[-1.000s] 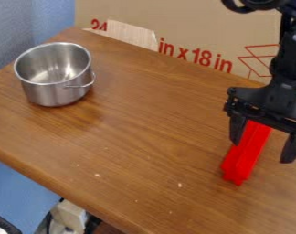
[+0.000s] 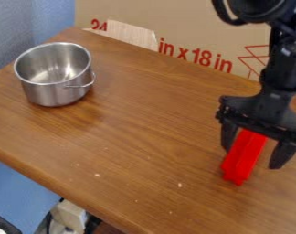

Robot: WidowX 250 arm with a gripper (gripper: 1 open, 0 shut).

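A red rectangular block (image 2: 241, 160) lies on the wooden table at the right, angled toward the viewer. My black gripper (image 2: 256, 144) stands open over its upper part, one finger on either side of the block. Whether the fingers touch it cannot be told. A steel pot (image 2: 53, 71) with a wire handle sits at the table's far left.
The middle and front of the table (image 2: 126, 155) are bare. A cardboard sheet (image 2: 194, 27) with red printing stands behind the back edge. Blue floor and some small objects show past the left front edge.
My gripper has shifted slightly left over the red block. The block and the pot look unmoved.
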